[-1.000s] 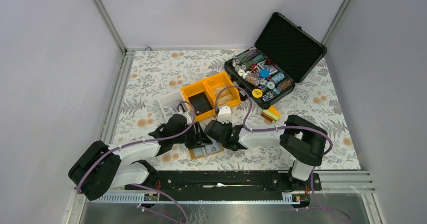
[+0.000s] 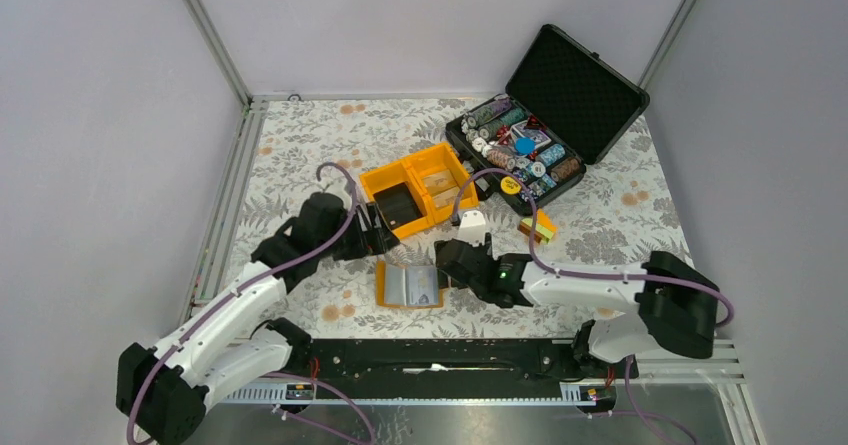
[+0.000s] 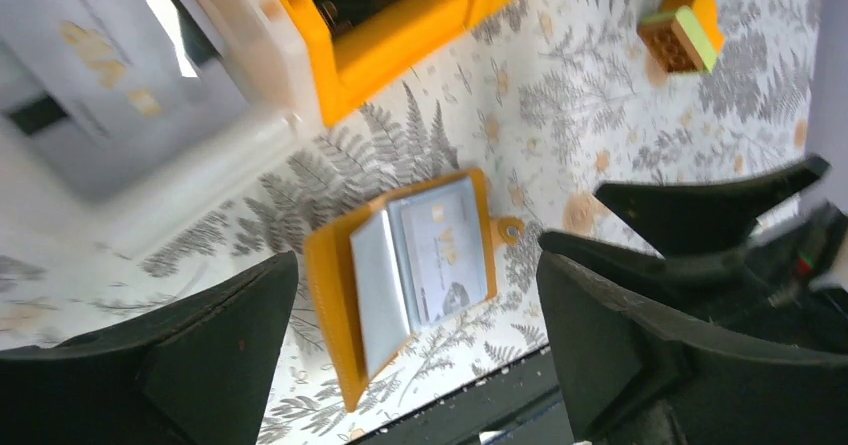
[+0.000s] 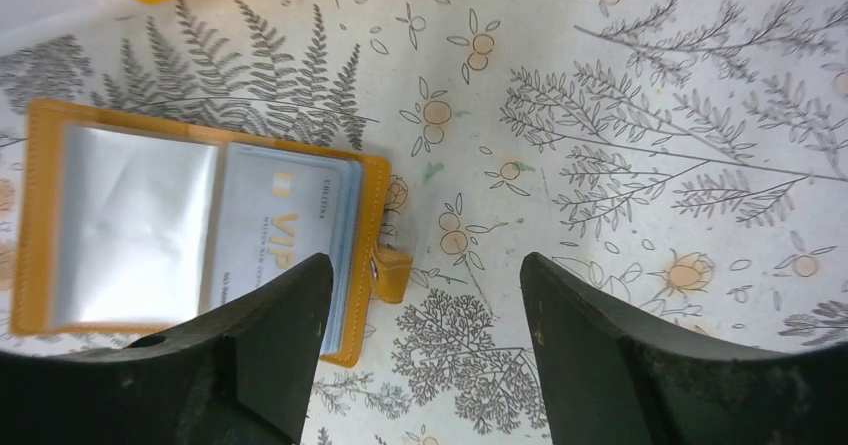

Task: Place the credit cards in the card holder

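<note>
An orange card holder (image 2: pixel 381 295) lies open at the front middle of the table, with a grey VIP card (image 4: pixel 268 225) in its right side and a white inner face on the left. In the left wrist view a white tray (image 3: pixel 200 180) with grey cards lies behind it. My left gripper is open, raised over the area between tray and holder, nothing between its fingers. My right gripper is open just right of the holder, also empty.
An orange divided box (image 2: pixel 455 170) stands behind the holder. An open black case (image 2: pixel 570 95) of chips fills the back right. A small orange-green block (image 2: pixel 537 228) lies to the right. The far left of the table is clear.
My left gripper has lifted and moved back from the card holder, uncovering it and covering the white tray in the top view. The right arm has shifted rightward, away from the holder.
</note>
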